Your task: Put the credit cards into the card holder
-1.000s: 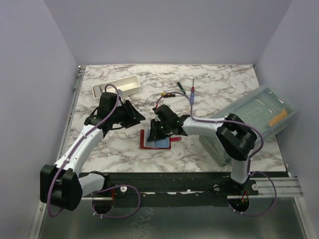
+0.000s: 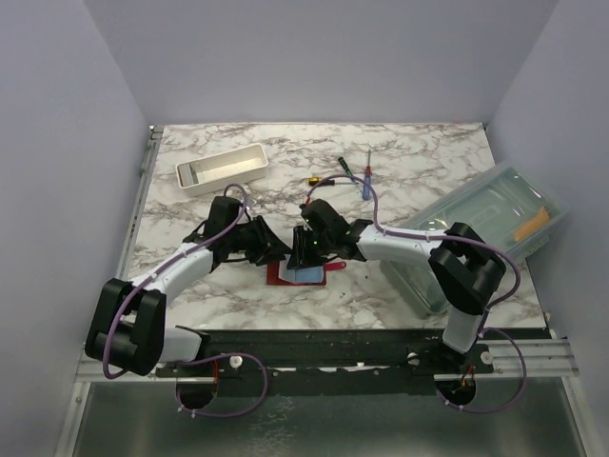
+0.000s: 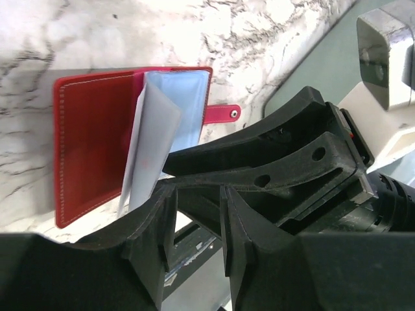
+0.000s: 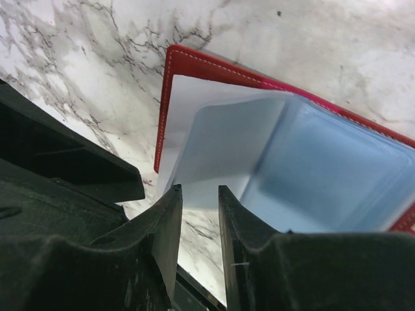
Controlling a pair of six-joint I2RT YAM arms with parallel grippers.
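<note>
The red card holder (image 2: 307, 277) lies spread on the marble table, its pale plastic sleeves showing. One white sleeve (image 3: 154, 146) stands up from the left half in the left wrist view; a bluish sleeve lies flat on the other half. My right gripper is part open over the holder, the raised sleeve's edge close to one fingertip. My left gripper hovers beside it, its fingertips apart and nothing visible between them. In the top view both grippers nearly meet above the holder. A grey item, possibly cards (image 2: 193, 174), lies in the white tray's left end.
The white tray (image 2: 224, 168) stands at the back left. Several tools, including a blue-handled screwdriver (image 2: 367, 181), lie at the back middle. A large translucent bin (image 2: 466, 224) fills the right side. Bare table surrounds the holder's front and left.
My left gripper has come down and toward the front right, to the holder's left side. The right gripper has shifted slightly right over the holder, which has stayed in place.
</note>
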